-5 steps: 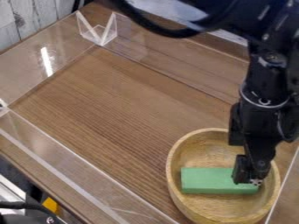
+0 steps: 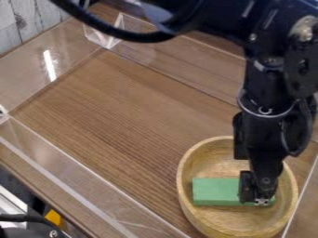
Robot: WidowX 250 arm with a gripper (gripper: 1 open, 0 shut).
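A green block lies in a round wooden bowl at the lower right. My black gripper reaches down into the bowl, its tip over the right end of the block. The fingers overlap in this view, and the far one is mostly hidden.
A bare wooden surface fills the left and middle, bordered by clear plastic walls along the left and lower edges. A small clear holder stands at the upper left. Dark cables hang across the top.
My gripper has moved a little left and down, onto the right end of the green block. The bowl and block look unmoved.
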